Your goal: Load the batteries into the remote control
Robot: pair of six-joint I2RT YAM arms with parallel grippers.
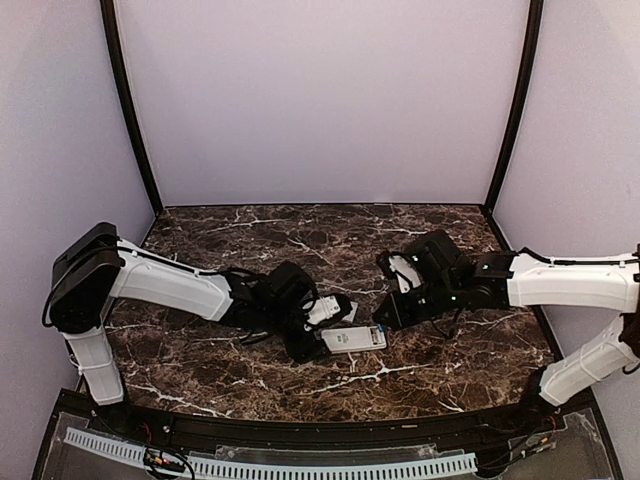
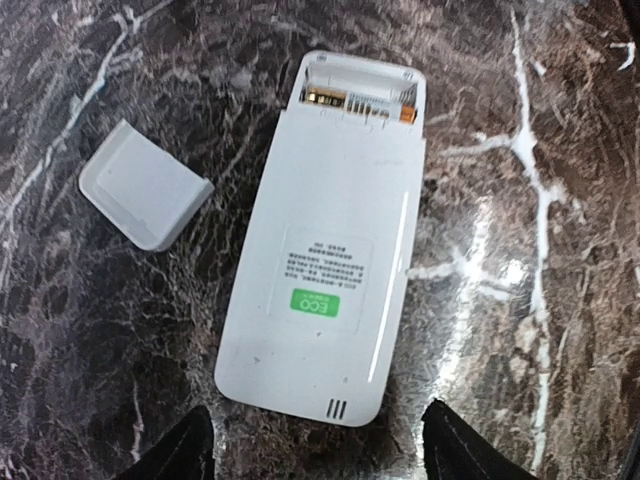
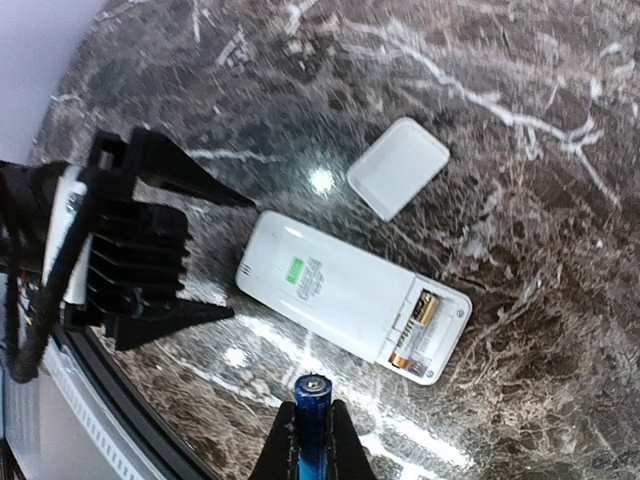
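The white remote (image 2: 320,200) lies on the marble table with its battery compartment (image 3: 423,330) uncovered; a battery (image 3: 414,322) sits in it, with space beside it showing springs. The loose white cover (image 2: 143,185) lies beside it. My left gripper stands open at the remote's closed end, nothing seen held between its fingers. My right gripper is shut on a blue battery (image 3: 313,405), held upright, to the right of and above the remote in the top view.
The marble table (image 1: 250,230) is clear behind and in front of the remote. A white back wall (image 1: 320,100) and side walls bound it. Both arms reach close together over the middle.
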